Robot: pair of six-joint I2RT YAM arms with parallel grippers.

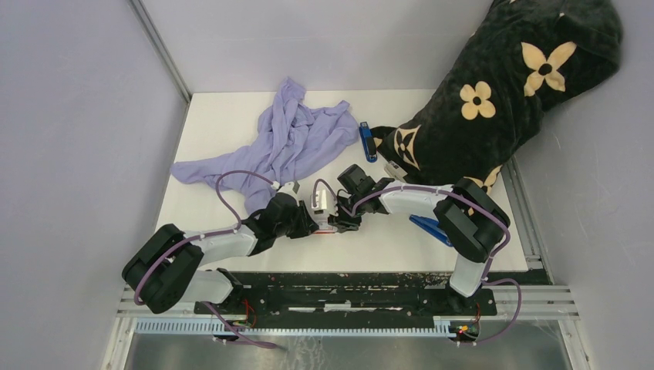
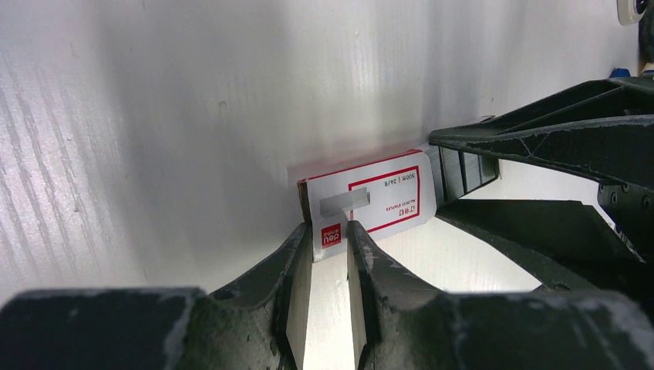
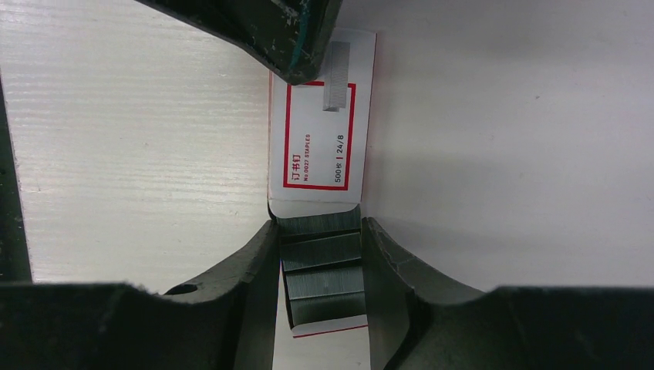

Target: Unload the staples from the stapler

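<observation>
A white staple box (image 2: 382,200) with red print lies on the table (image 1: 393,247), its inner tray of staple strips pulled out at the right-hand end. My right gripper is shut on that tray in the right wrist view. A staple strip (image 3: 336,75) is printed on the box's top. My left gripper is at the box's other end, fingertips slightly apart over it; whether it grips the box is unclear. A blue stapler (image 1: 368,141) lies at the back, and another blue one (image 1: 432,229) at the right, partly under my right arm.
A crumpled lilac cloth (image 1: 285,139) covers the back left. A dark flowered cushion (image 1: 493,85) fills the back right, a small pale object (image 1: 392,167) beside it. Bare table shows along the front. Walls stand at the back and both sides.
</observation>
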